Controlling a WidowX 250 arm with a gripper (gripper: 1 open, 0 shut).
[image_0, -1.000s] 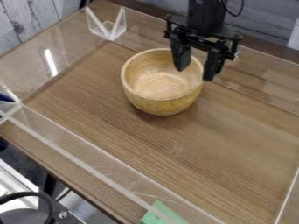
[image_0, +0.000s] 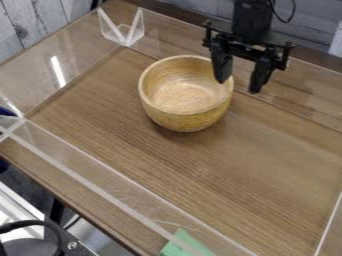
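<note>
A black robot gripper (image_0: 243, 62) hangs at the upper right of the camera view, just behind and right of a round tan wooden bowl (image_0: 187, 104). Its two dark fingers point down and are spread apart, one by the bowl's back right rim, the other further right. Whether it touches the rim I cannot tell. The bowl stands upright on the wooden table (image_0: 160, 190) and looks empty.
A clear angular plastic piece (image_0: 120, 28) sits at the back left. A green object (image_0: 185, 243) lies at the bottom edge, and black cables at the lower left. The table's right is clear.
The gripper has shifted slightly to the right, away from the bowl's middle. The bowl looks nearly unchanged.
</note>
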